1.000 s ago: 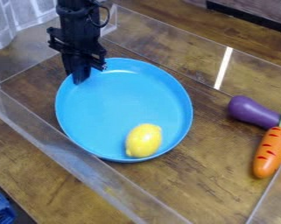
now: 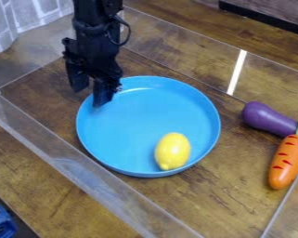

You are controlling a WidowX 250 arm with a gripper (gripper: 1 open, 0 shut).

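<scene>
My black gripper (image 2: 92, 79) reaches down from the top left, its fingers low at the upper-left rim of a round blue plate (image 2: 136, 119); whether they touch it or grip it, I cannot tell. A yellow lemon-like object (image 2: 173, 152) lies in the lower part of the plate.
A purple eggplant (image 2: 269, 119) and an orange carrot (image 2: 286, 163) lie to the right of the plate on the wooden table (image 2: 89, 204). Clear barriers run along the left and lower edges. A dark object sits at the top right, and a blue item at the bottom left corner.
Over the last second the plate and lemon have shifted right and down, and my gripper has moved slightly down with them. The eggplant and carrot are unmoved.
</scene>
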